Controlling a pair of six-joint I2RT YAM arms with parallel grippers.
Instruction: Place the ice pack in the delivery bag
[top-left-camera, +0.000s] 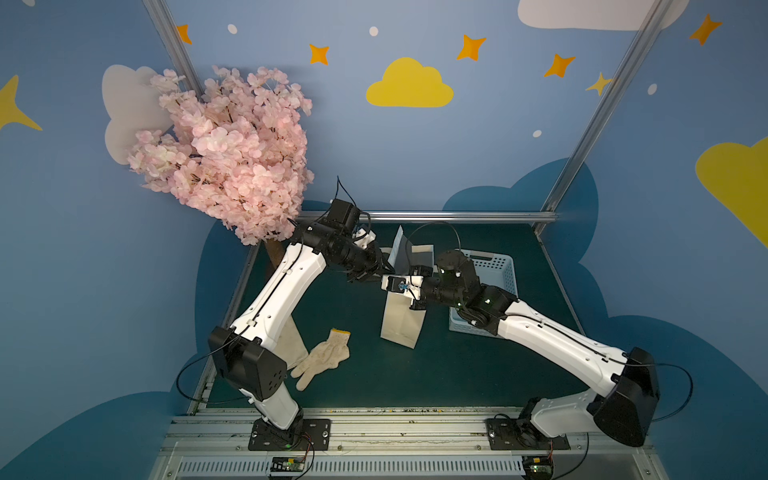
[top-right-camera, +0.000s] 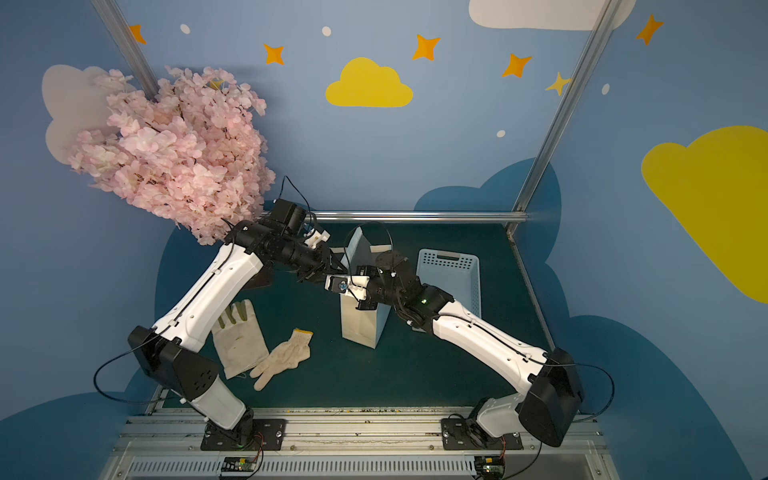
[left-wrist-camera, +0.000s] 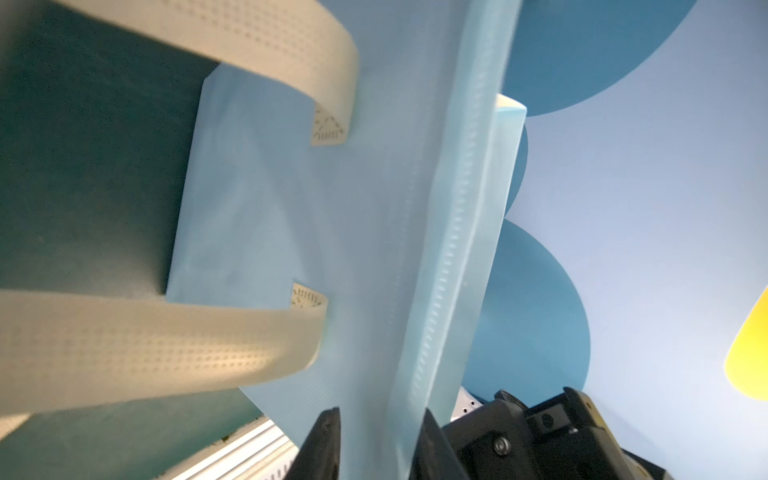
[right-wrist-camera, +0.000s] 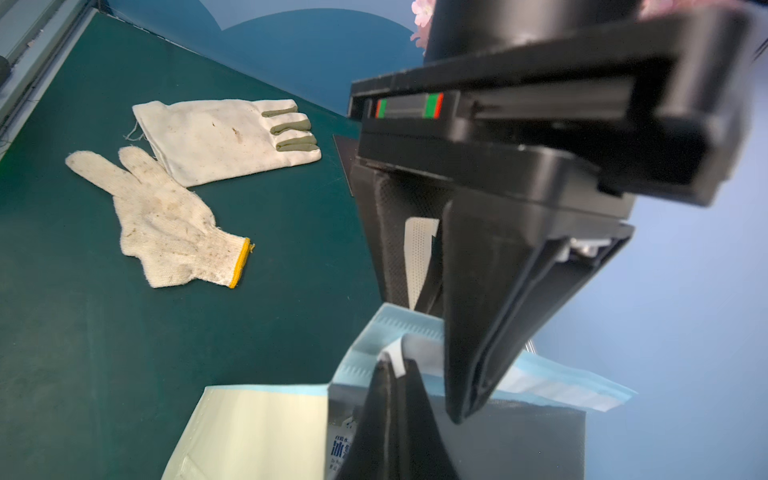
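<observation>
The delivery bag (top-left-camera: 404, 320) stands upright mid-table, cream outside on its front, with pale blue panels and its mouth up. At its raised blue edge, my left gripper has its fingers apart, one on each side of the bag's wall. My right gripper is shut at the bag's mouth. A small white strip shows at its fingertips; whether it is pinched I cannot tell. Beside those fingers, blue characters show on a whitish surface in the mouth, perhaps the ice pack (right-wrist-camera: 340, 446); most of it is hidden.
A light blue basket (top-right-camera: 468, 276) stands right of the bag, partly behind the right arm. Two work gloves lie left front: a knitted one (top-right-camera: 284, 356) and a canvas one (top-right-camera: 240, 344). A blossom tree (top-left-camera: 232, 144) fills the back left. The front middle table is clear.
</observation>
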